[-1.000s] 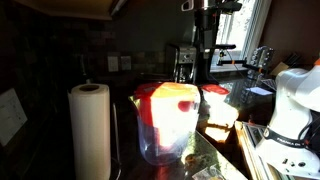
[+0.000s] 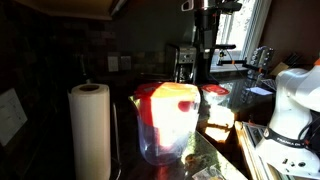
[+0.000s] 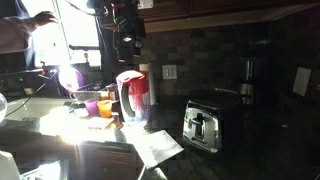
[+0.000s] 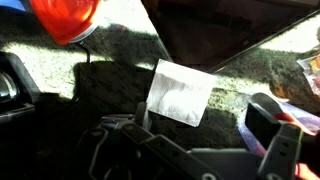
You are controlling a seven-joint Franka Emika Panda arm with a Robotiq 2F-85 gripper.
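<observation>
A white square sheet (image 4: 180, 93), paper or cloth, lies on the speckled counter in the wrist view. In exterior view 2 a pale sheet (image 3: 158, 148) lies in front of the toaster. Above the counter hangs my gripper; its fingers (image 4: 262, 112) stand wide apart in the wrist view, with nothing held between them. The gripper (image 3: 126, 46) also shows high in exterior view 2, clear of everything below. A clear pitcher with a red lid (image 2: 168, 92) stands upright on the counter, apart from the gripper.
A paper towel roll (image 2: 90, 135) stands left of the pitcher. The silver toaster (image 3: 203, 125) sits by the wall. Colored cups (image 3: 98, 107) stand near the window. A dark sink or opening (image 4: 210, 25) borders the counter, and a colorful packet (image 4: 311, 72) lies at right.
</observation>
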